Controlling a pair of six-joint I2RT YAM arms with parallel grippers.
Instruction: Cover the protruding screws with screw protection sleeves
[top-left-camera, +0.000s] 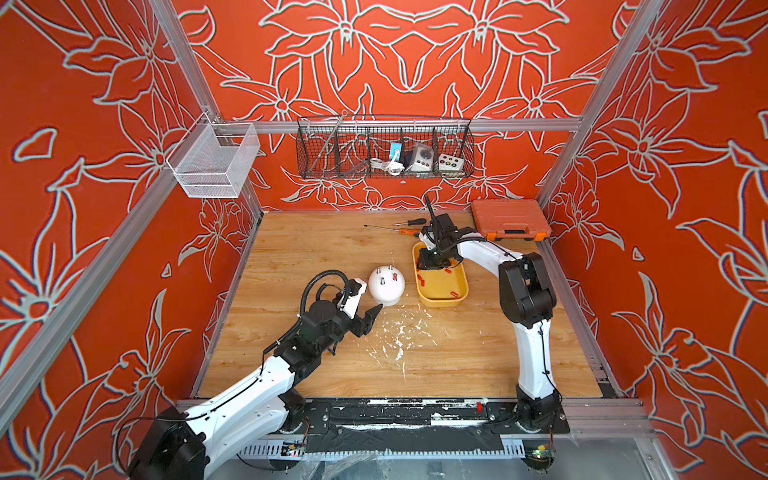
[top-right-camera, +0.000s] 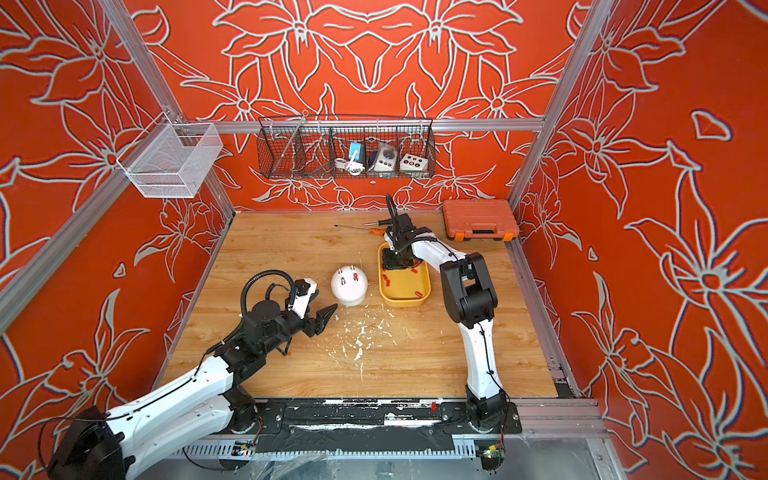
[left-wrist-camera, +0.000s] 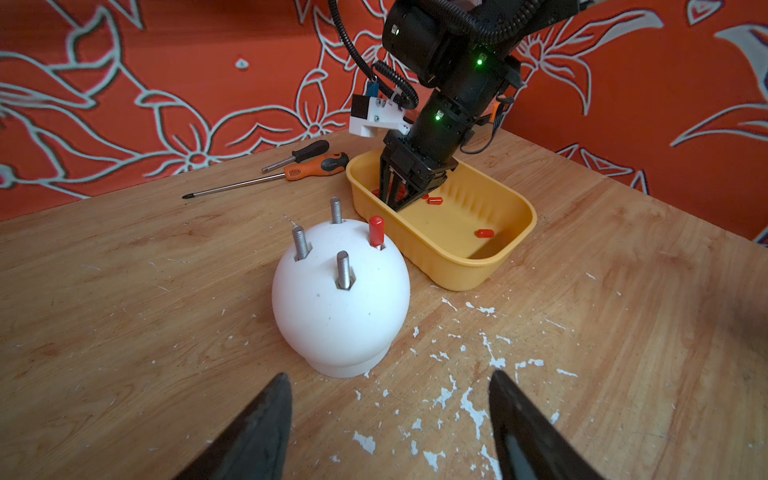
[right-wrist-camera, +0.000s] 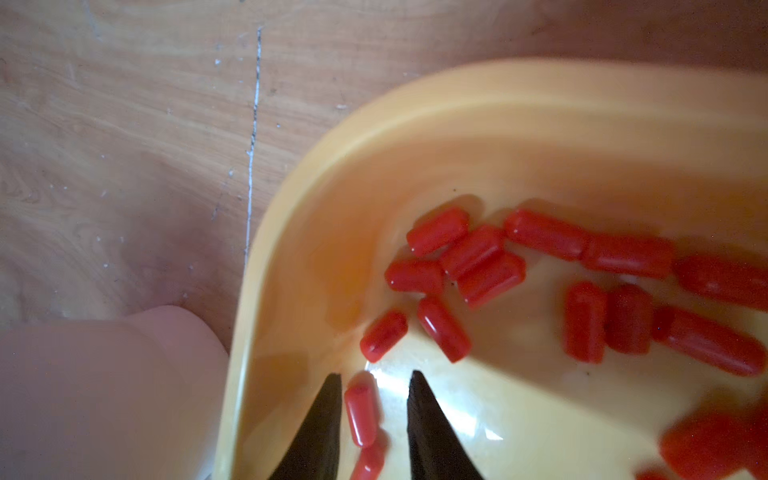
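Note:
A white ball (left-wrist-camera: 340, 304) on a base has upright screws, three bare, such as the front screw (left-wrist-camera: 344, 270), and one under a red sleeve (left-wrist-camera: 376, 231). My left gripper stands open in front of the ball, empty. My right gripper is down in the yellow tray (right-wrist-camera: 260, 248), open, its fingertips either side of or just above a red sleeve (right-wrist-camera: 361, 416) lying near the tray wall; contact cannot be told. Several more sleeves (right-wrist-camera: 492, 280) lie loose in the tray.
Two screwdrivers (left-wrist-camera: 312, 168) lie behind the ball. An orange case (top-left-camera: 509, 216) stands at the back right. Wire baskets (top-left-camera: 385, 148) hang on the back and left walls. The table left of the ball is clear; white flecks mark its front middle.

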